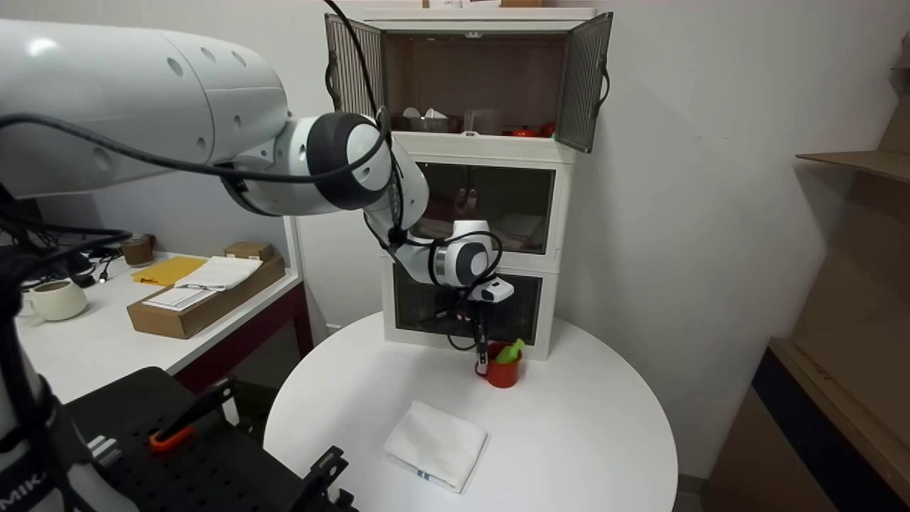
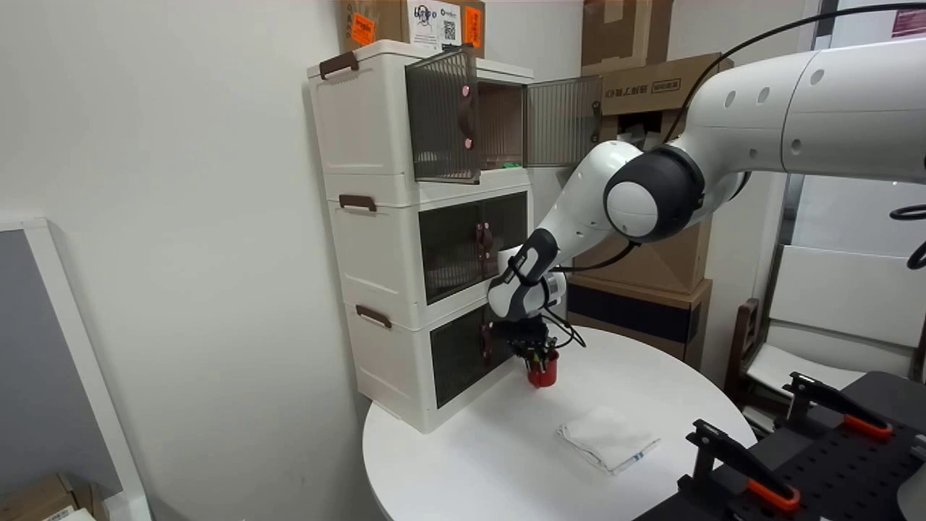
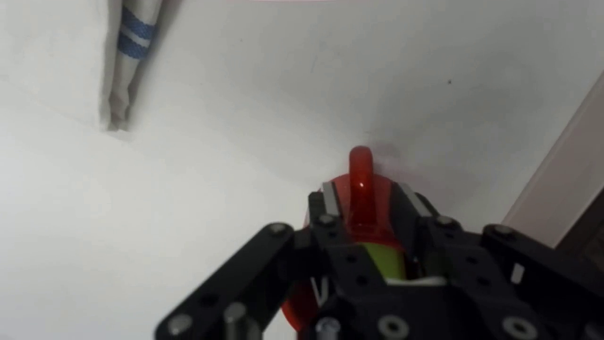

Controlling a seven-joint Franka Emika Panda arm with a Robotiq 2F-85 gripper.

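Observation:
A red mug [image 1: 503,374] stands upright on the white round table [image 1: 580,418], close to the cabinet's base. Something bright green [image 1: 511,351] sticks out of its top. My gripper reaches down over the mug, its fingers on either side of the red handle [image 3: 362,184]. Some space shows between the handle and each finger, so the fingers are part open. In the wrist view the black gripper body covers much of the mug, and only a strip of the green object [image 3: 386,259] can be seen.
A folded white cloth [image 1: 436,445] with blue stripes lies nearer the table's front. Right behind the mug rises the stacked cabinet [image 2: 382,260]; its top doors [image 1: 585,81] hang open. The table's right side is bare.

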